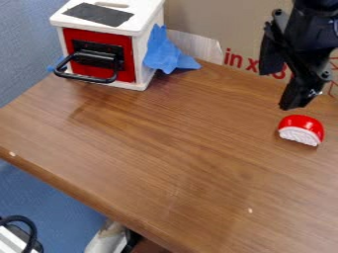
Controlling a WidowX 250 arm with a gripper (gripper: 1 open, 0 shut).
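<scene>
My dark gripper (291,80) hangs at the upper right of the camera view, above a red, half-round object with a white face (301,129) that lies on the wooden table (145,148). The two are apart in the image. Whether the gripper is open or shut is hard to make out against its dark body.
A white and red toy oven (102,49) with a black handle stands at the back left. A blue cloth (171,54) lies beside it, before a cardboard backdrop. The middle and front of the table are clear. Blue fabric lies beyond the left edge.
</scene>
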